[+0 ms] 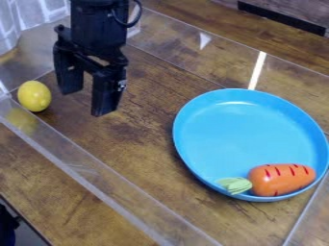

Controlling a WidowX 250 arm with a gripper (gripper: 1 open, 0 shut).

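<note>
My black gripper (90, 85) hangs over the upper left of the wooden table, open, its two fingers apart. Just left of it and a little lower sits a yellow egg-shaped object (35, 96), apart from the fingers. On the right a blue plate (232, 130) holds an orange toy carrot (283, 177) with pale green leaves at its lower edge.
Clear plastic walls run along the left and front of the work area. The bare wood (135, 144) between gripper and plate is clear, as is the back right of the table.
</note>
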